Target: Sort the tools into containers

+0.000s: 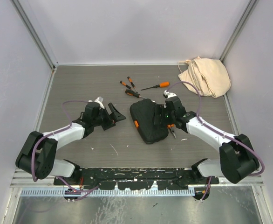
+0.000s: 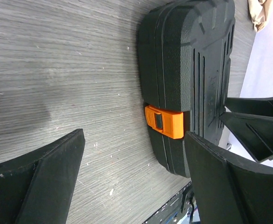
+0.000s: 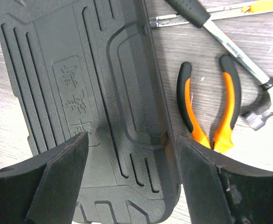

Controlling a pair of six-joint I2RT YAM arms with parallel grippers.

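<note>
A dark closed tool case (image 1: 146, 128) with an orange latch (image 2: 164, 121) lies mid-table. My left gripper (image 1: 118, 114) is open left of it, facing the latch side. My right gripper (image 1: 160, 114) is open over the case's right part. In the right wrist view, pliers (image 3: 228, 102) with orange handles and a hammer (image 3: 229, 44) lie beside the case. Behind it are a large screwdriver (image 1: 132, 93), two smaller ones (image 1: 125, 84) and an orange-handled screwdriver (image 1: 162, 84).
A beige canvas bag (image 1: 206, 77) lies at the back right, near the wall. The left and front-left of the table (image 1: 71, 84) are clear.
</note>
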